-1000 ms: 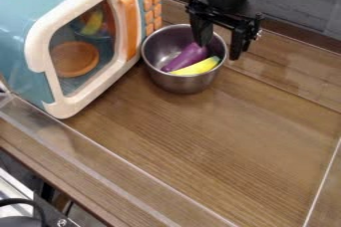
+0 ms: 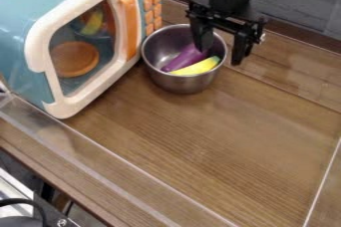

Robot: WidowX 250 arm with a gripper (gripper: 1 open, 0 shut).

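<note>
A steel bowl sits on the wooden counter right of the toy microwave, holding a purple eggplant and a yellow item. My black gripper is over the bowl's back part, its fingers reaching down at the rim and spread apart, one near the eggplant's upper end and one outside the bowl on the right. Whether anything touches the eggplant is hard to tell.
The blue-and-white toy microwave with an orange plate inside fills the left. The wooden counter is clear to the front and right. A grey tiled wall runs along the back.
The gripper has shifted very slightly at the back of the bowl; the bowl and its contents look unchanged.
</note>
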